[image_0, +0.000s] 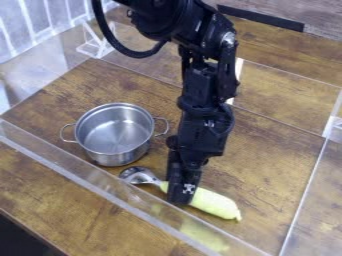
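My gripper (182, 183) points down in the middle of the view, low over the thick pale yellow-green handle of a metal spoon, which lies along the front of the clear-walled area. A metal spoon (138, 175) head lies at its left end, the yellow-green object being its handle, which shows on both sides of the gripper. The fingertips are dark against the dark arm, so I cannot tell how far apart they are or whether anything is between them. A steel pot (114, 132) with two handles stands to the left.
Clear plastic walls border the wooden surface (274, 120) at front and right. A white object is partly hidden behind the arm. Free wood shows at the back left and right.
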